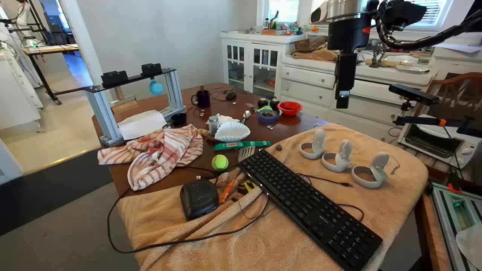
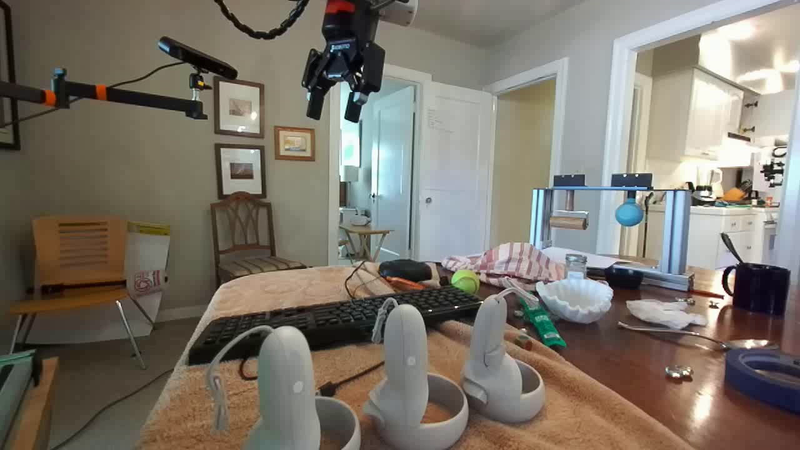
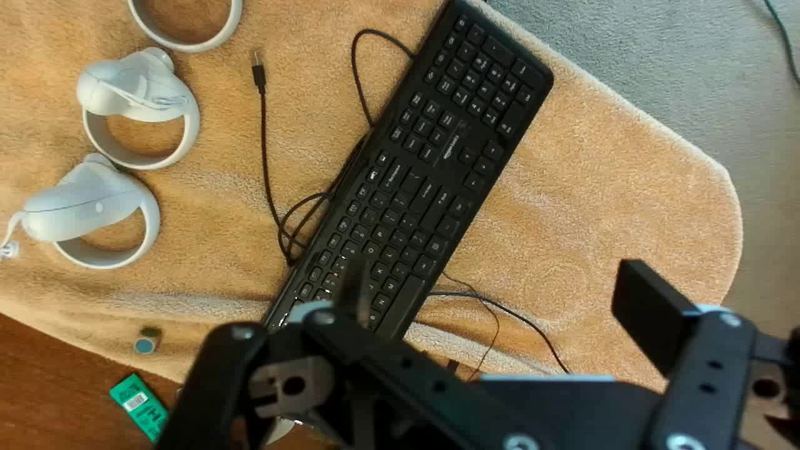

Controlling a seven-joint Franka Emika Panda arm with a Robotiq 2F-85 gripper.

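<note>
My gripper hangs high above the table, open, with nothing between its fingers. From the wrist view, the black keyboard lies diagonally on the tan towel below me. Three white ring-shaped controllers stand on the towel beside it, one of them a controller near the table's right side. A black cable with a metal plug lies between the controllers and the keyboard. Closer to the towel's left part sit a black case and a tennis ball.
A striped cloth, white shell bowl, green tube, blue tape roll, red bowl and dark mug crowd the bare wood. A metal frame with a hanging blue ball stands at the far edge.
</note>
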